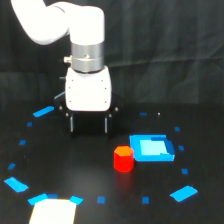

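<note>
A small red block stands on the dark table, right of the middle and in front of a blue square tray with a pale inside. Above and to the left of the block hangs my white gripper, its dark fingers pointing down. They are spread apart, and nothing shows between them. The gripper is clear of both the block and the tray.
A pale cream square lies at the front left edge. Blue tape strips mark the table, among them one at the right front and one at the left. Between these the dark surface looks clear.
</note>
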